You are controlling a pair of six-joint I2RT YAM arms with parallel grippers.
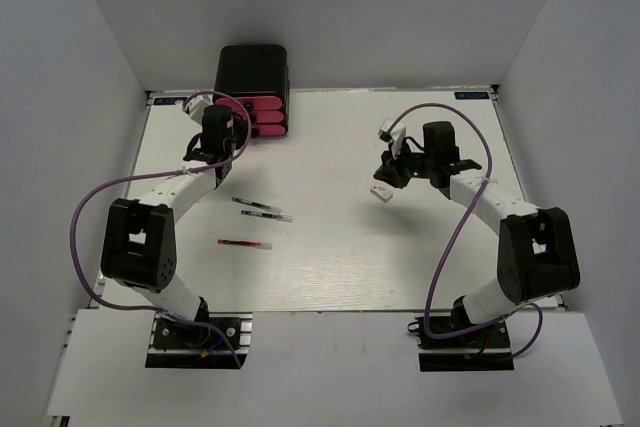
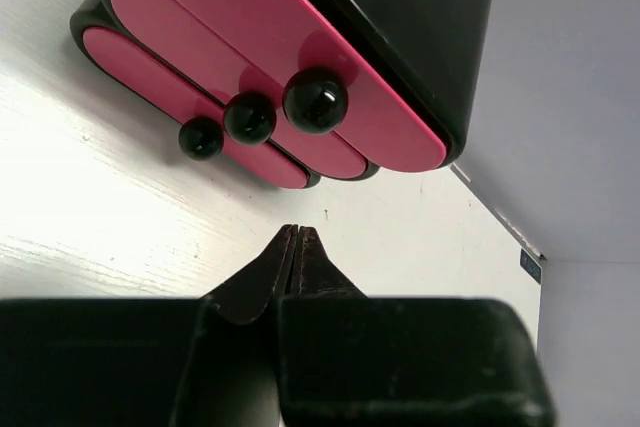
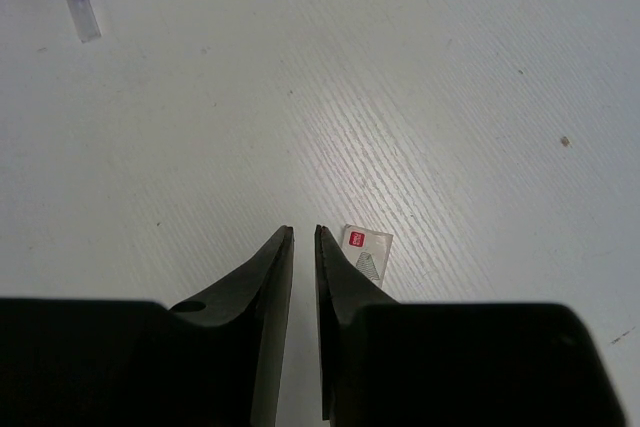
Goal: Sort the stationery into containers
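Observation:
A black cabinet (image 1: 252,72) with three pink drawers stands at the back left; all three drawers look shut in the left wrist view, with round black knobs (image 2: 316,100) on their fronts. My left gripper is just in front of the drawers, its fingertips together and nothing visible between them. Three pens lie on the table: a teal one (image 1: 255,204), a purple one (image 1: 266,215) and a red one (image 1: 245,244). A small white eraser (image 3: 368,253) with a red mark lies below my right gripper, whose fingertips stand a little apart with nothing held.
The front of the white table (image 1: 330,247) is clear. Grey walls (image 1: 320,17) close off the back and sides, with the cabinet close to the back wall.

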